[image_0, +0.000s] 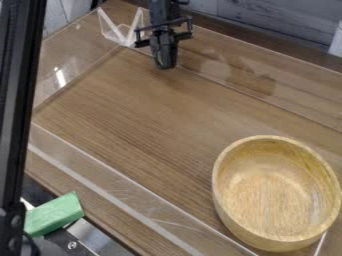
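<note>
The black gripper (164, 52) hangs over the far left part of the wooden table, beside a clear, crumpled transparent object (120, 27) at the back. Its fingers look shut; nothing shows between them, though the view is small.
A round wooden bowl (274, 190) stands at the front right. A green block (54, 213) lies off the table's left edge at lower left. A grey wall closes the back. The table's middle is clear (147, 120).
</note>
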